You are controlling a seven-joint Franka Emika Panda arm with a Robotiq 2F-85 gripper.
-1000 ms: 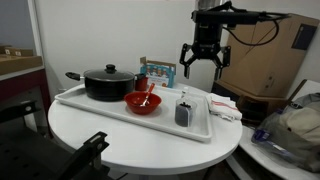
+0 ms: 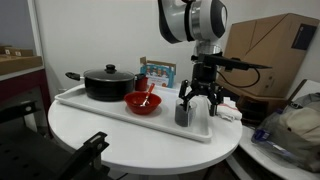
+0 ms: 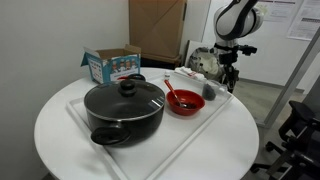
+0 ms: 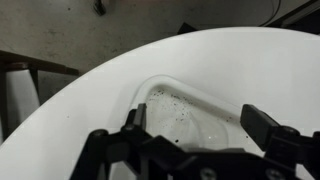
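Observation:
A small grey container stands upright on the right part of the white tray. Directly above and slightly right of it is my gripper, open, its fingers pointing down. In the second exterior view the same grey container appears just left of the lowered gripper. From the wrist, the open gripper spans the tray's corner, which is sprinkled with dark specks. Nothing shows clamped between the fingers; what lies beneath the gripper body is hidden.
A black lidded pot and a red bowl with a red utensil occupy the tray's left and middle. Behind stand a colourful box and a white cloth. The table's front edge is clear.
Over the last second my gripper has come down and a little left, from above the table to the grey container's height. The container, bowl and pot have not moved.

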